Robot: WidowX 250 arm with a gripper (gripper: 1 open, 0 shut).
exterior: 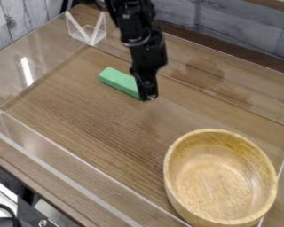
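A mint-green block (118, 80) lies on the wooden table in the upper middle. The dark arm reaches down from the top, and its gripper (148, 93) is low at the block's right end, partly covering it. The fingertips look close together; whether anything is between them is hard to see.
A large empty tan bowl (220, 177) fills the lower right. The table (85, 151) is bare at left and centre. Clear plastic pieces stand at the left edge and top.
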